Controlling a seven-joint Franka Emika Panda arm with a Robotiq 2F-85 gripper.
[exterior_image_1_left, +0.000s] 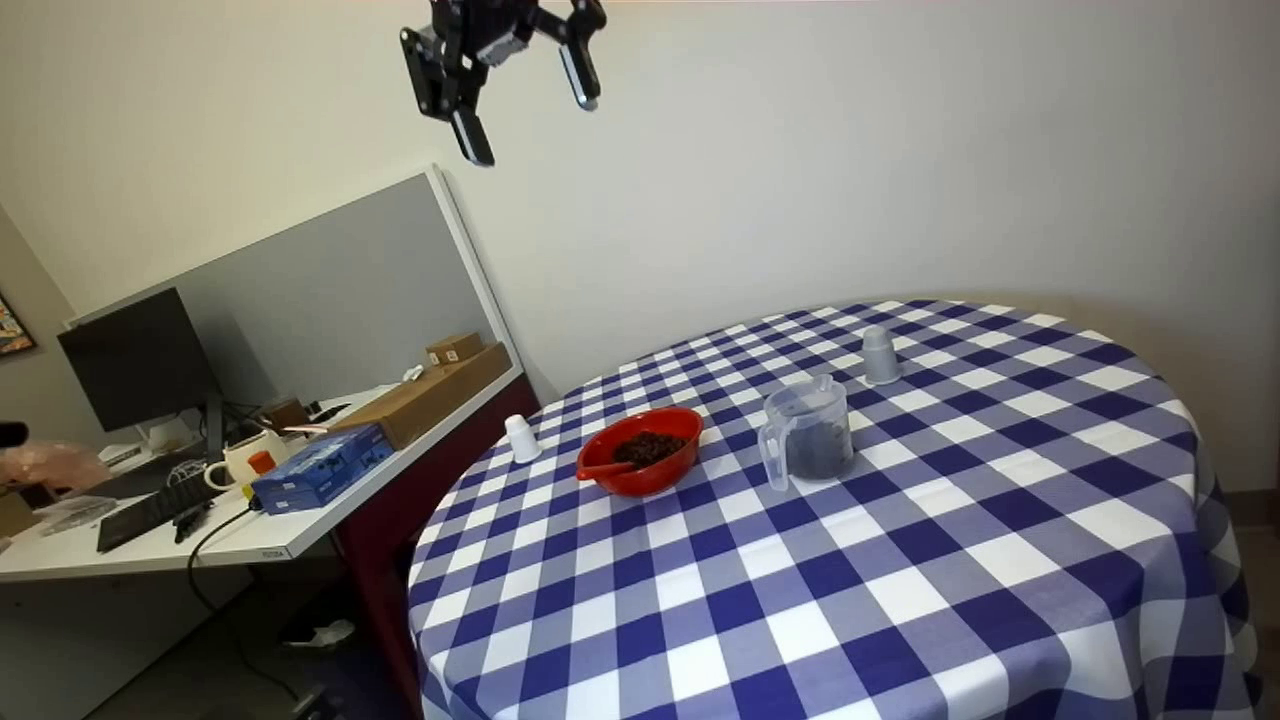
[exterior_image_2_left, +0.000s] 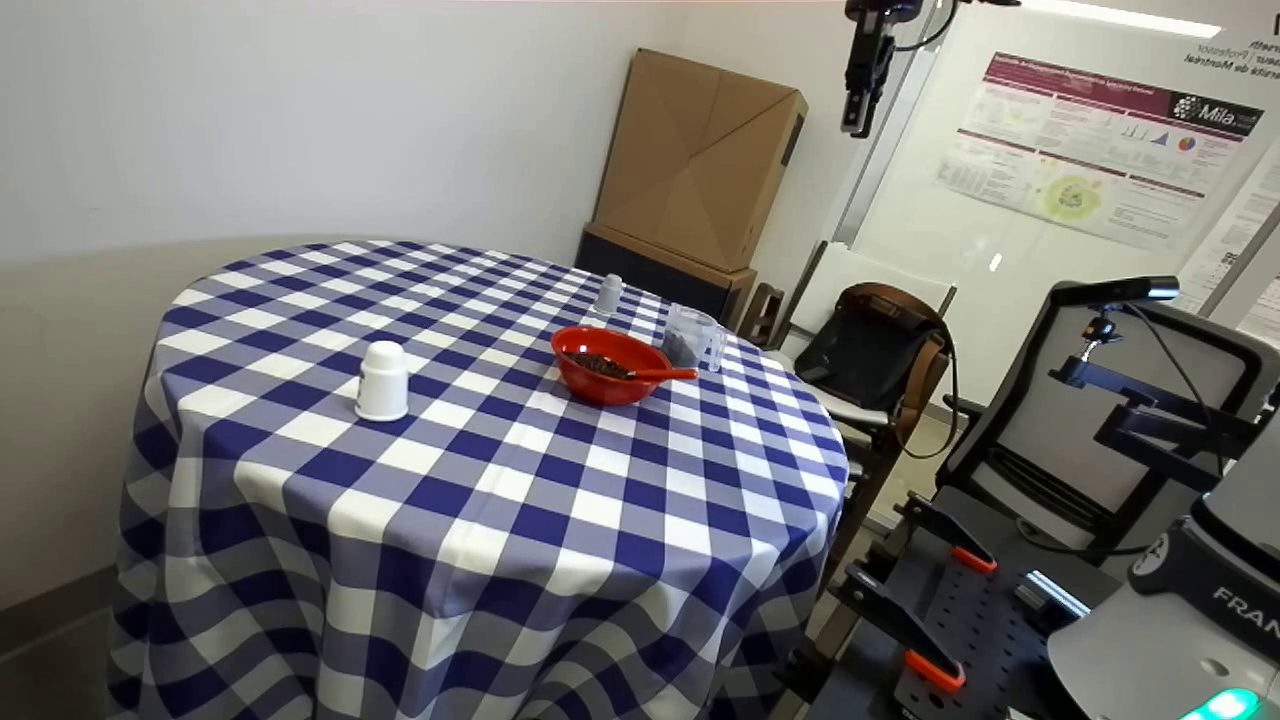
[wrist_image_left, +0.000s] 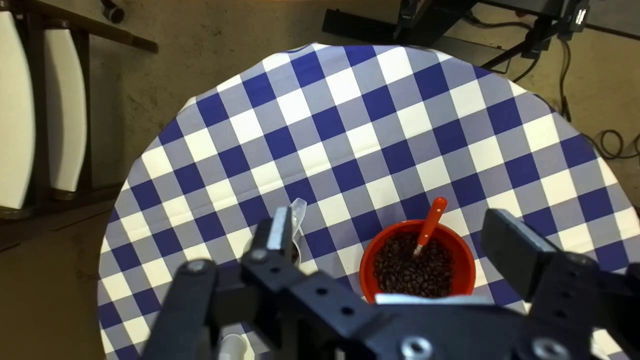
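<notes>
High above the table, my gripper (exterior_image_1_left: 528, 130) hangs open with nothing between its fingers. A red bowl (exterior_image_1_left: 621, 478) on the checked cloth holds dark coffee beans (wrist_image_left: 405, 272), and a spoon with a red handle (wrist_image_left: 432, 217) leans over its rim. Beside the bowl stands a clear measuring jug (exterior_image_1_left: 806, 420) with dark contents low inside; in the wrist view my left finger covers most of it. One white cup (exterior_image_2_left: 383, 382) sits upside down near one side of the table, and a second pale cup (exterior_image_2_left: 608, 295) stands beyond the bowl.
The round table's blue and white cloth (exterior_image_1_left: 744, 600) is bare across its front. A desk with a blue box (exterior_image_1_left: 324, 468) stands at the left in the first exterior view. Chairs (exterior_image_2_left: 1080, 408) and a large carton (exterior_image_2_left: 696, 156) surround the table.
</notes>
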